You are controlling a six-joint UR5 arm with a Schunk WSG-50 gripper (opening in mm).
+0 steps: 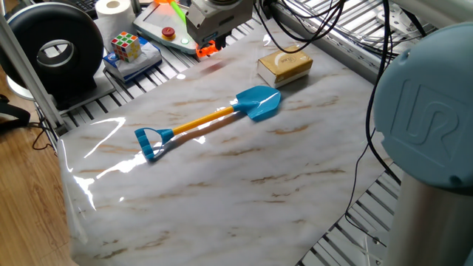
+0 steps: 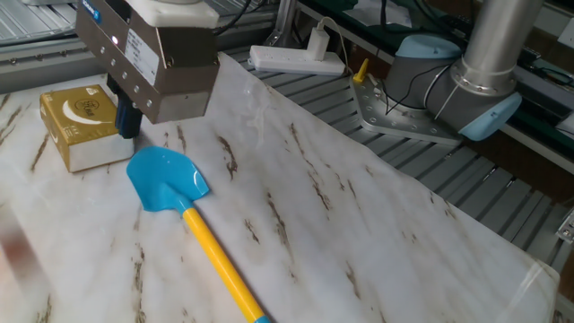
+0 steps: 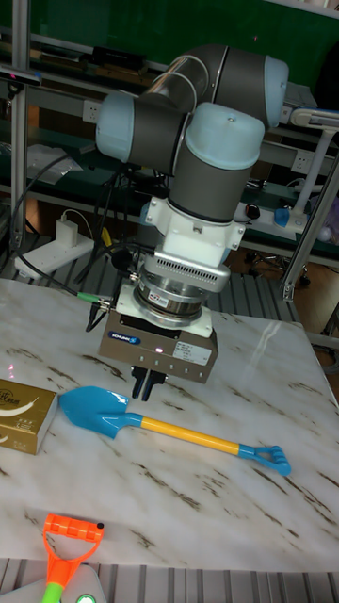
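A toy shovel with a blue blade (image 1: pixel 258 102), a yellow shaft (image 1: pixel 203 120) and a blue D-shaped handle (image 1: pixel 153 142) lies flat on the marble-patterned sheet. My gripper (image 3: pixel 149 386) hangs above the sheet, behind the shovel in exterior view 3. Its two dark fingers point down close together, and I cannot tell whether they meet. Nothing shows held between them. In exterior view 2 the grey gripper body (image 2: pixel 152 67) overlaps the picture near the gold box (image 2: pixel 85 126), with the shovel blade (image 2: pixel 166 178) below it.
Near the blade sits a gold box (image 1: pixel 284 67). Beyond the sheet's edge are a Rubik's cube (image 1: pixel 126 46), a paper roll (image 1: pixel 116 16), a black ring-shaped object (image 1: pixel 52 52) and an orange-handled toy (image 3: pixel 72 534). Cables (image 1: pixel 310 33) hang by the arm. Most of the sheet is bare.
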